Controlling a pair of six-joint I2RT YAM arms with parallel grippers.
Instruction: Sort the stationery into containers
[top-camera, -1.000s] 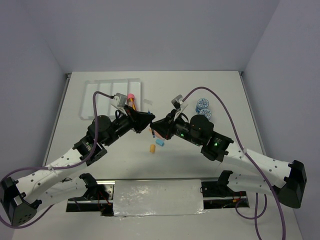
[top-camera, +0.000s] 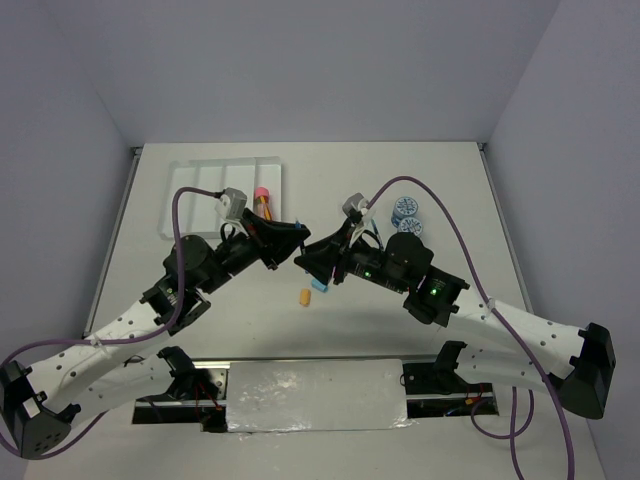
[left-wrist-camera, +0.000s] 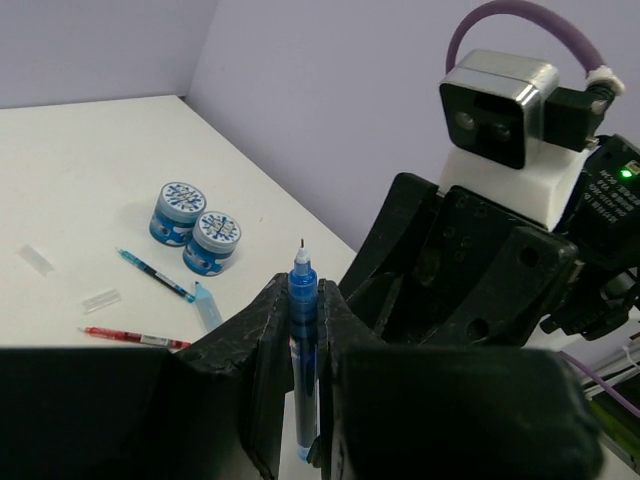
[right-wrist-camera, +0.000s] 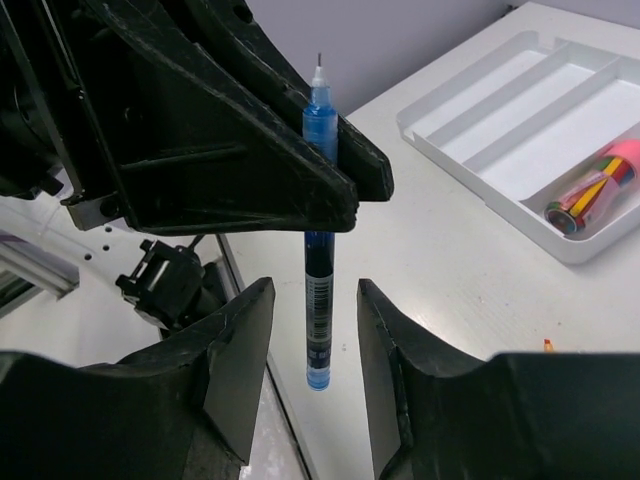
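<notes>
A slim blue pen (right-wrist-camera: 319, 290) stands upright, tip up, with my left gripper shut around its upper part. Its lower half hangs free between the fingers of my right gripper, which is open, with a gap on either side of the pen in the right wrist view. Seen from the top, the two grippers meet over the middle of the table. A white tray (top-camera: 200, 180) with compartments lies at the back left; a pink-capped tube of colored pencils (right-wrist-camera: 595, 187) sits in one of them.
Two blue jars stand on the right side. A teal pen (left-wrist-camera: 155, 273), a red pen (left-wrist-camera: 135, 337) and small clear pieces (left-wrist-camera: 100, 300) lie nearby. An orange block (top-camera: 305, 297) and a blue block (top-camera: 319, 285) rest below the grippers.
My right gripper has shifted slightly left and now covers the pen's lower part, which showed from the top before. The left arm has barely moved.
</notes>
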